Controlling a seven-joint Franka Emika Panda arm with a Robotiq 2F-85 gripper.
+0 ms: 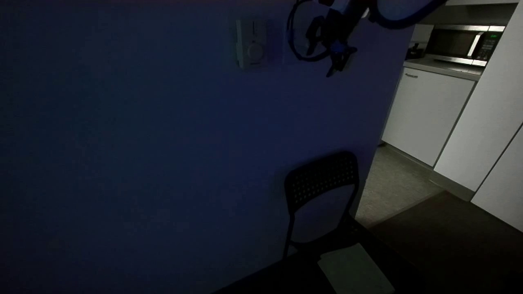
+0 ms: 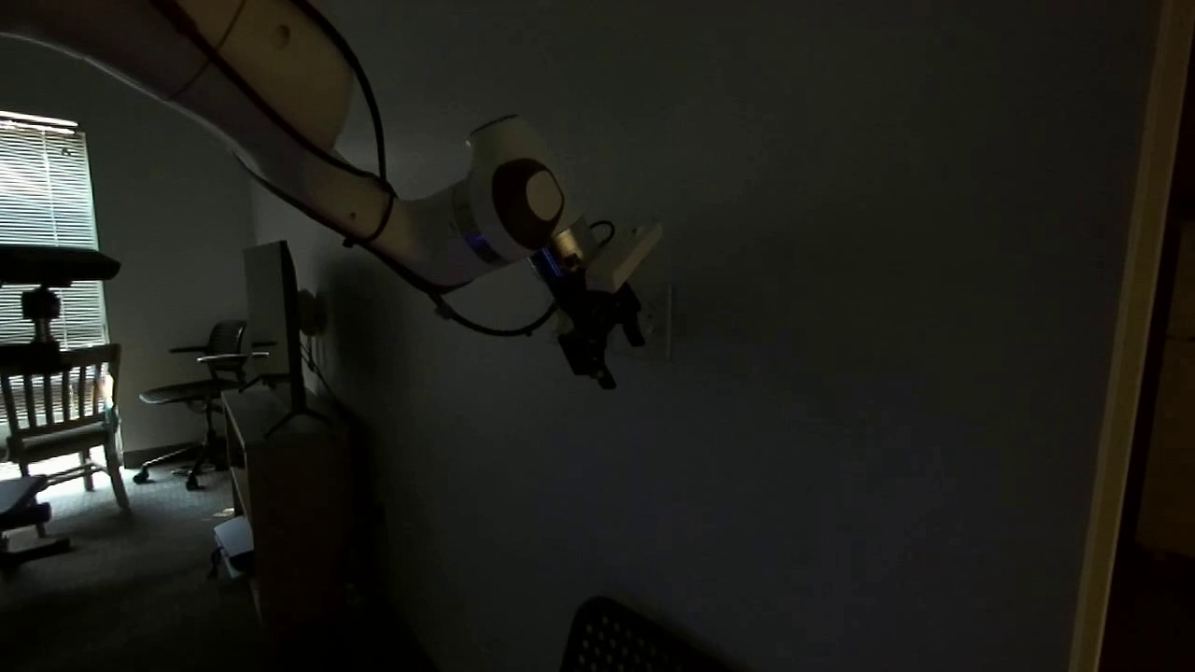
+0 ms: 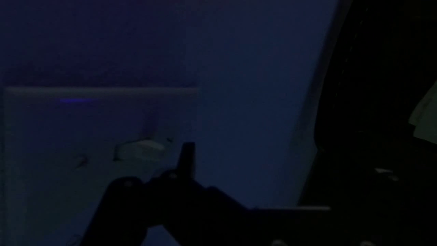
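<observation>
In the wrist view a pale switch plate [image 3: 53, 123] fills the left side, with a small light-coloured toggle [image 3: 143, 150] jutting from it. The plate [image 2: 669, 319] shows edge-on in exterior view 2, on the wall just beyond the fingers. My gripper [image 1: 320, 63] stands open in front of the wall; its two black fingers are clearly apart and nothing shows between them. One dark finger [image 3: 187, 159] rises at the bottom of the wrist view, to the lower right of the toggle. Darkness hides whether any finger touches the plate.
A white thermostat [image 1: 251, 43] is mounted on the wall left of the gripper. Below stands a black chair [image 1: 321, 181] with a pale sheet [image 1: 355, 268] on its seat. A kitchen with a microwave [image 1: 463, 45] lies to the right. Otherwise the wall is bare.
</observation>
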